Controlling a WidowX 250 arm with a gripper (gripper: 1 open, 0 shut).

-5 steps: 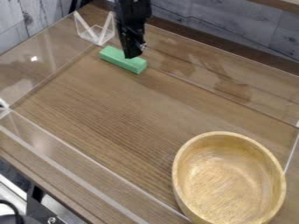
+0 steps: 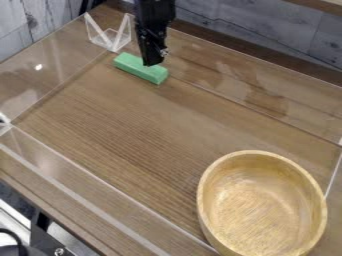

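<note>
My black gripper [image 2: 152,52] hangs at the top middle of the camera view, just above and slightly behind a green rectangular block [image 2: 139,69] lying on the wooden tabletop. The gripper is small and dark here; whether its fingers are open or shut is hard to make out.
A large round beige bowl [image 2: 261,222] sits at the front right. A clear plastic V-shaped object [image 2: 107,30] stands at the back left. A grey wall [image 2: 267,30] runs along the back. The middle and left of the table are clear.
The gripper has shifted very slightly; the block and bowl stay where they were.
</note>
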